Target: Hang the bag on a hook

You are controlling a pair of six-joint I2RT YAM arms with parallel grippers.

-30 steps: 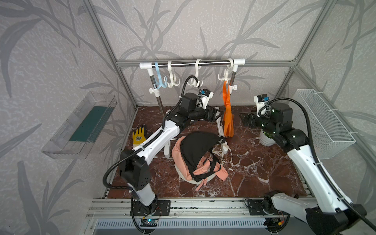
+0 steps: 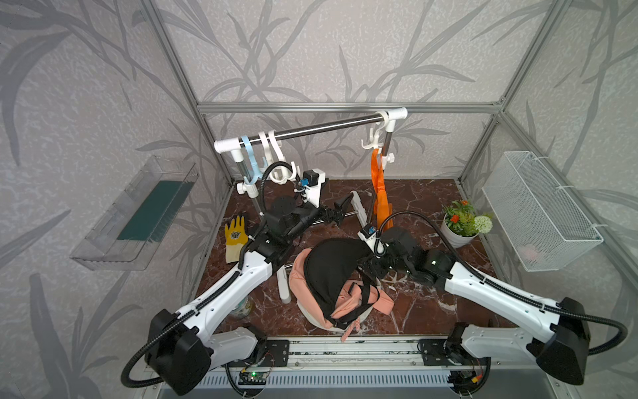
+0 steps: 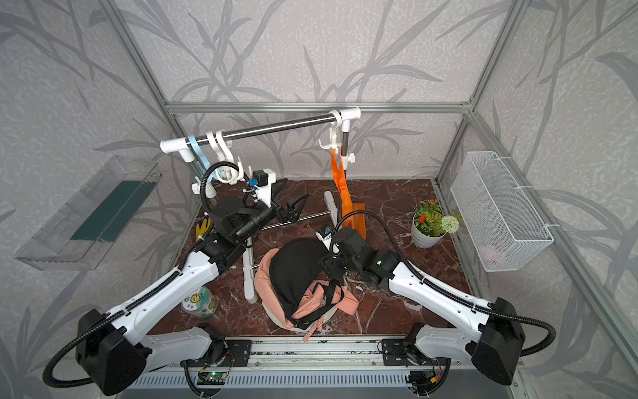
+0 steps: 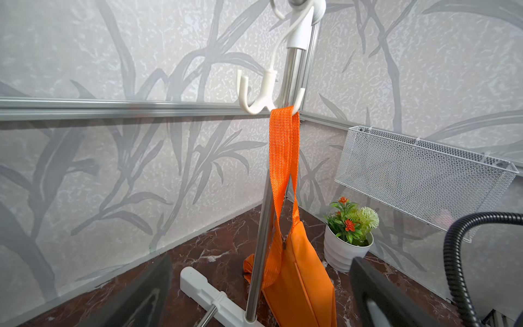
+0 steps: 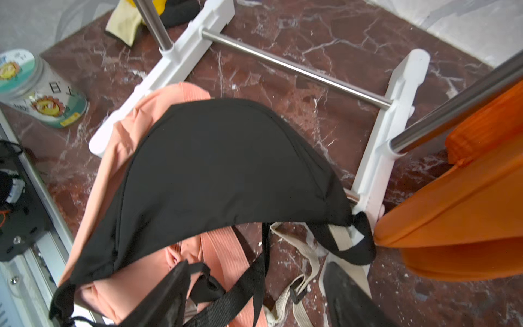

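A pink-and-black backpack [image 2: 325, 279] lies on the table under the rack, straps loose. My right gripper is open just above its black top and straps, holding nothing. My left gripper is open in mid-air at the rack's left-middle, facing the right post, with nothing between its fingers. An orange bag [image 4: 299, 272] hangs by its strap from a white hook [image 4: 264, 90] at the rack's right end. More white hooks [image 2: 279, 159] and a blue hook [image 2: 251, 163] hang at the left end of the rail [image 2: 319, 127].
A flower pot [image 2: 458, 236] stands at the right, beneath a white mesh basket [image 2: 541, 206] on the wall. A clear wall basket [image 2: 136, 219] is on the left. A glove [image 2: 236, 236] and a jar [image 3: 199, 302] lie at the table's left side.
My right gripper has swung down and leftward to the backpack. My left arm has moved forward and to the left. The rack has shifted leftward and turned, its left hooks now closer together.
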